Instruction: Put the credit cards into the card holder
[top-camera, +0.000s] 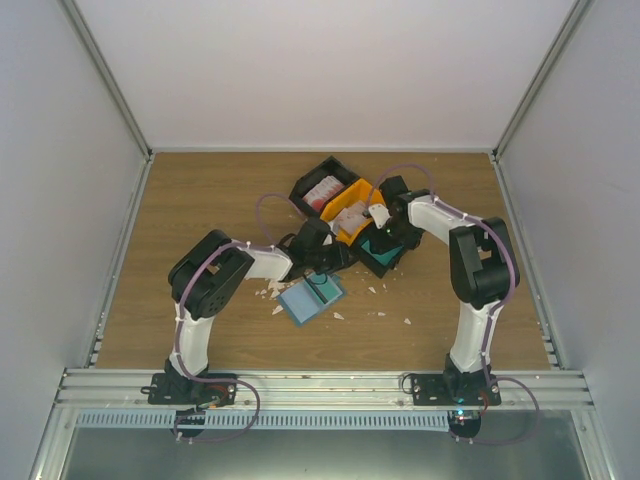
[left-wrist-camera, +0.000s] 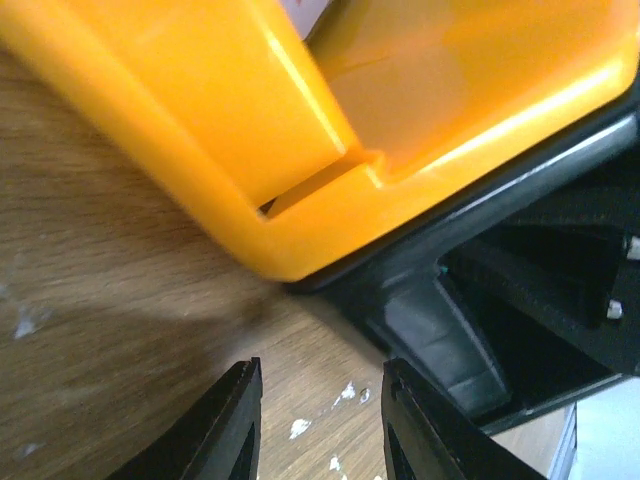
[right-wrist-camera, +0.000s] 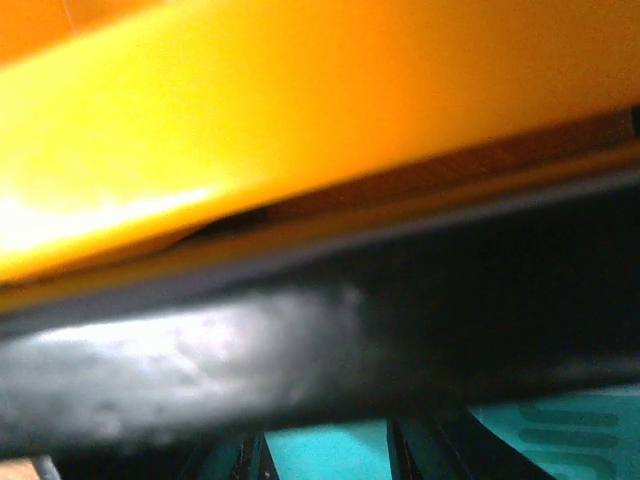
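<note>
A blue and teal card holder lies at the middle front. Behind it stand a black tray with pinkish cards, a yellow tray with cards, and a black tray with teal cards. My left gripper is part open beside the yellow tray's corner, nothing visible between its fingers. My right gripper is over the right tray's teal cards, fingers apart, largely hidden behind a black rim.
Small white scraps lie on the wooden table around the holder. The table's left side and front are otherwise clear; white walls enclose the workspace.
</note>
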